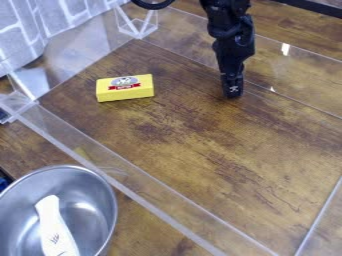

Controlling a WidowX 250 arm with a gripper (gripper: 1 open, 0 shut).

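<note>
My black gripper [231, 85] hangs low over the wooden surface at the upper middle, its fingertips pointing down. It is dark and small here, and the gap between the fingers is hard to make out. To its left lies a yellow box [124, 87] with a red and white label, apart from the gripper.
A steel bowl [83, 191] at the lower left holds a white utensil [55, 228]. Clear plastic walls border the wooden work area [201, 160], whose middle and right are free. A whitish cloth or plastic [34, 25] fills the top left corner.
</note>
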